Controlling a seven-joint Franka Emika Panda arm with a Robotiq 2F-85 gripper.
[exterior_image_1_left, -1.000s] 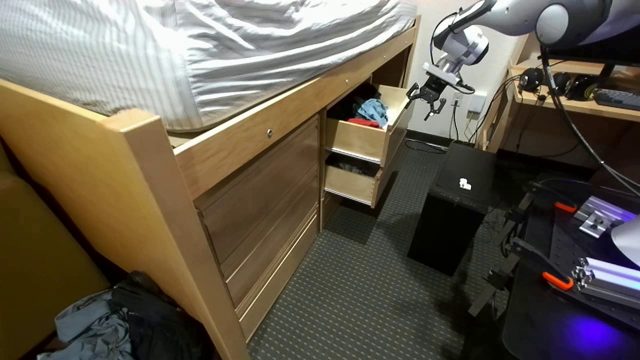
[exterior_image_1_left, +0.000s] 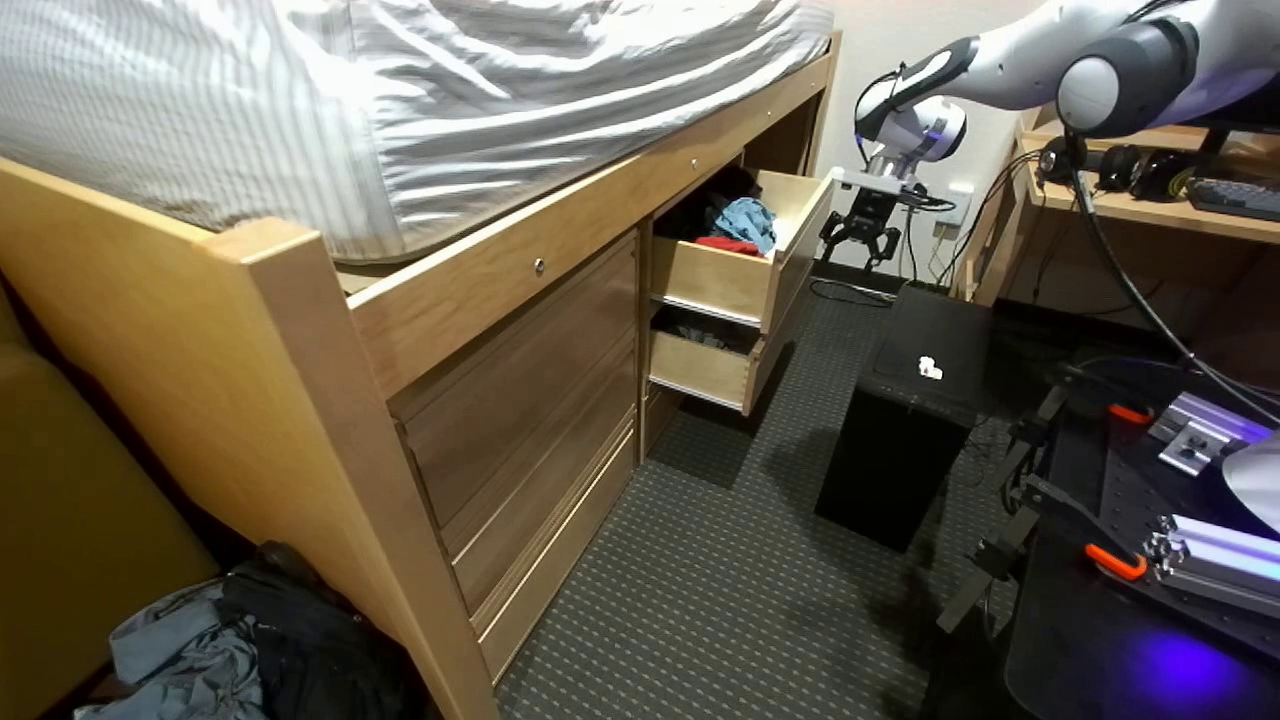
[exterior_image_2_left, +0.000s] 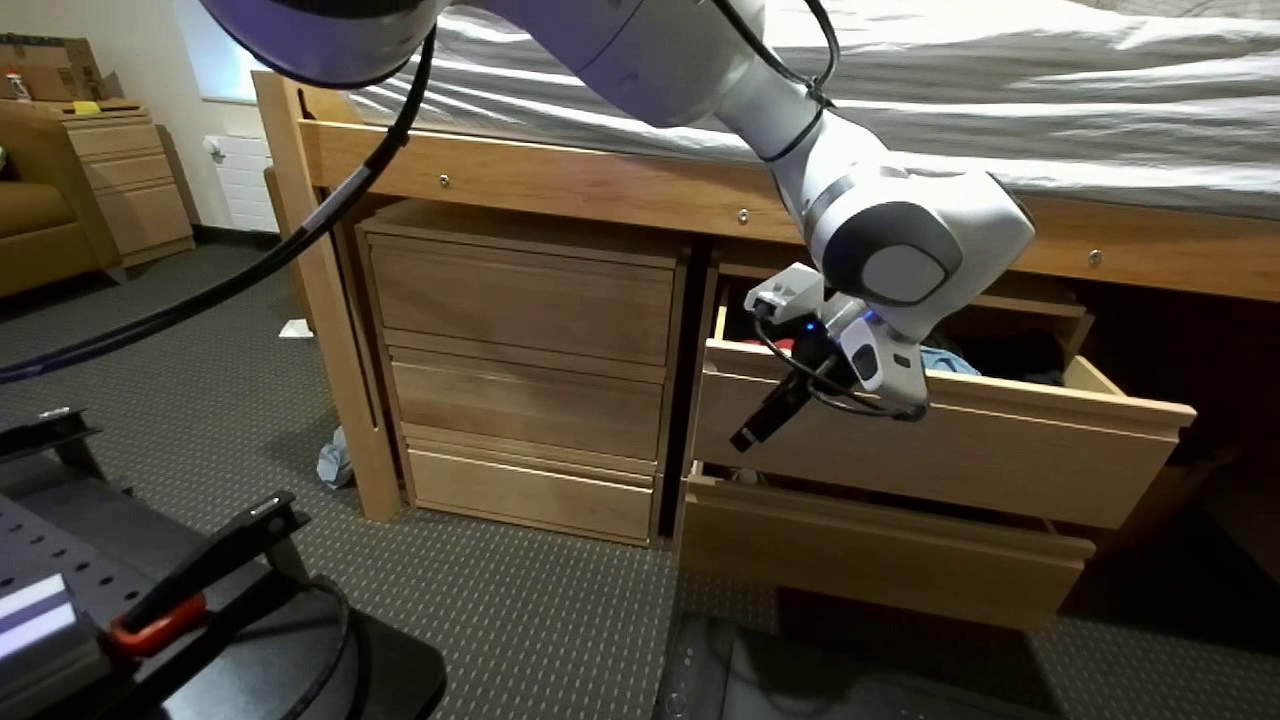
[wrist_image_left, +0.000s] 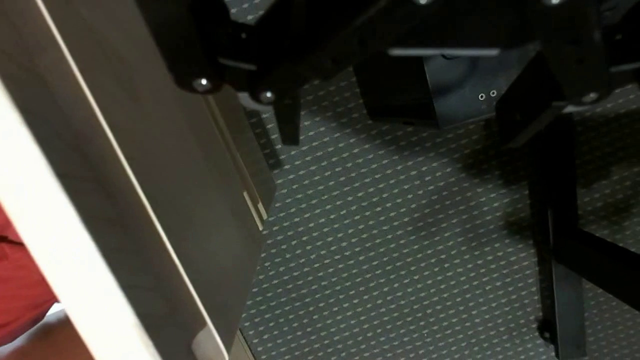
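Observation:
My gripper (exterior_image_1_left: 859, 250) hangs open, pointing down, with its two fingers well apart and nothing between them. It stands in front of the upper drawer (exterior_image_1_left: 717, 283), which is pulled out and holds blue cloth (exterior_image_1_left: 746, 223) and red cloth (exterior_image_1_left: 728, 245). Below, the lower drawer (exterior_image_1_left: 699, 367) is also partly out. In the wrist view the fingers (wrist_image_left: 289, 123) are over carpet, and the upper drawer's pale top edge (wrist_image_left: 66, 252) runs down the left side. Exterior view 2 shows the gripper (exterior_image_2_left: 746, 439) side-on before the drawer front (exterior_image_2_left: 918, 438).
A black box (exterior_image_1_left: 906, 396) stands on the carpet to the right of the drawers. Nearer lies a black table (exterior_image_1_left: 1140, 636) with clamps and metal profiles. Bare carpet (exterior_image_1_left: 708, 576) fills the middle. The bed frame (exterior_image_1_left: 576, 240) overhangs the drawers.
My gripper has come lower and swung from a slant to pointing nearly straight down, in front of the upper drawer. Both drawers look unmoved.

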